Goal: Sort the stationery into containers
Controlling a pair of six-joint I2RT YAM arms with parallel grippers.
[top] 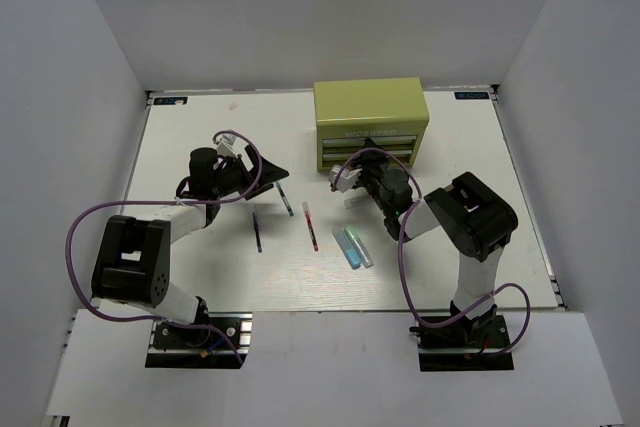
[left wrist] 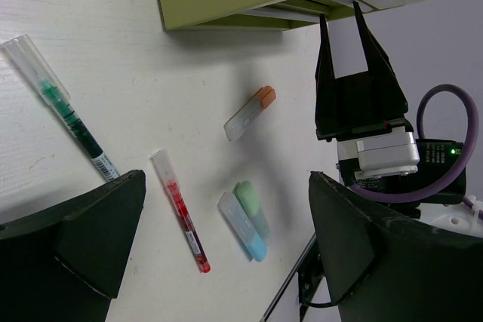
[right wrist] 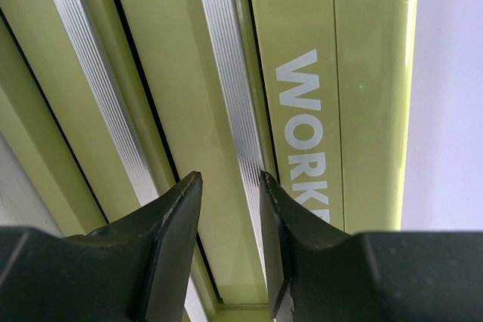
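Observation:
The green box with shut drawers stands at the back of the table. My right gripper is partly open at its front, fingertips around or close against a ribbed silver drawer handle; contact is unclear. My left gripper stands open over the table, holding nothing. Below it lie a green pen, a red pen and a dark pen. A blue-ended piece and a green-ended piece lie side by side. An orange-ended piece lies before the box.
The right arm reaches over the table's right half. Bare tabletop shows at the front left, and the back left and far right are clear too.

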